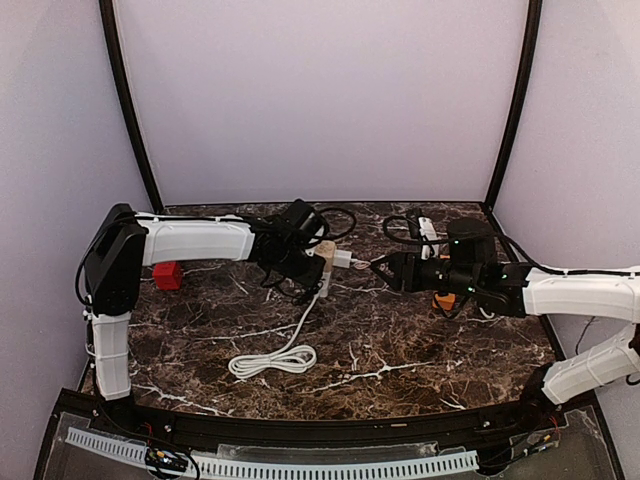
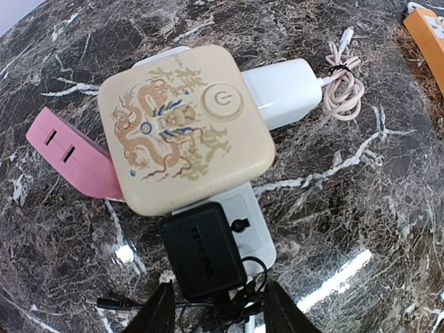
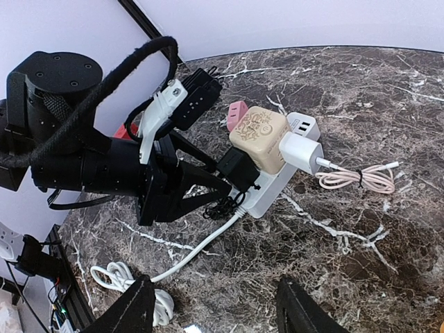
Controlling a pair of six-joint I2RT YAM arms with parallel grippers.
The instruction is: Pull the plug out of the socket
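The white power strip [image 3: 262, 202] carries a black TP-LINK plug [image 2: 201, 250], a cream cube adapter [image 2: 187, 128] and a white adapter [image 2: 284, 90] with a coiled pink cable [image 3: 368, 179]. My left gripper is open around the near end of the strip, its fingertips at the black plug in the right wrist view [image 3: 215, 177]. My right gripper is open, to the right of the strip in the top view [image 1: 390, 270], with nothing between its fingers.
A pink object [image 2: 76, 152] is beside the cube. A red block [image 1: 167, 275] lies at left, an orange item [image 1: 443, 298] under the right arm. The white cord coil [image 1: 272, 362] lies at the front; the table's front middle is otherwise clear.
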